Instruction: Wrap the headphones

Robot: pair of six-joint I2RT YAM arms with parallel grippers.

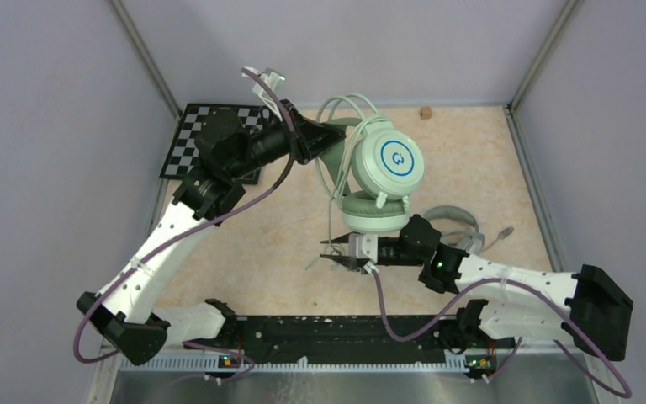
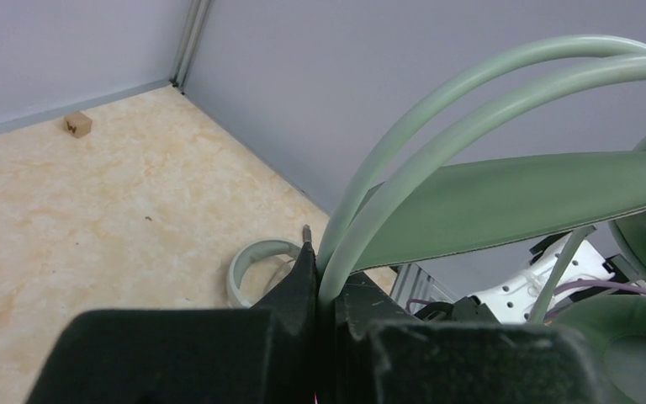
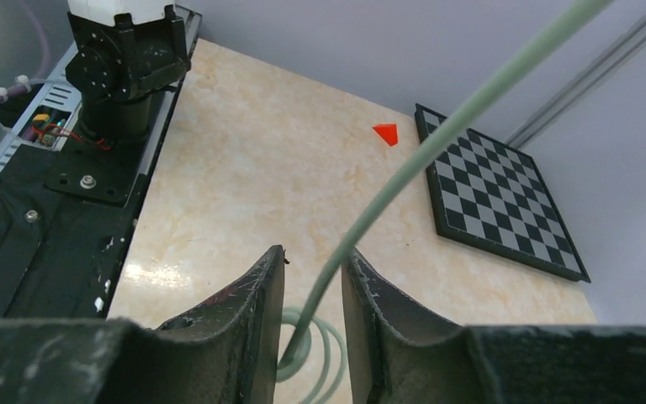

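Note:
Pale green headphones (image 1: pixel 398 162) hang in the air in the top view, one round earcup facing up. My left gripper (image 1: pixel 324 145) is shut on their thin double headband tubes (image 2: pixel 425 122), with the padded band (image 2: pixel 521 202) beside them in the left wrist view. The green cable (image 1: pixel 331 206) loops round the headphones and hangs down to my right gripper (image 1: pixel 326 249). In the right wrist view that cable (image 3: pixel 395 181) runs slantwise between the two parted fingers. Its coiled end (image 3: pixel 328 362) shows lower down, partly hidden behind the fingers.
At the back left lies a chessboard (image 1: pixel 187 139). A small wooden block (image 1: pixel 426 112) rests near the back edge. Grey headphones (image 1: pixel 450 212) lie at the right, close to my right arm. A red piece (image 3: pixel 386 133) sits by the chessboard. The left-middle tabletop is bare.

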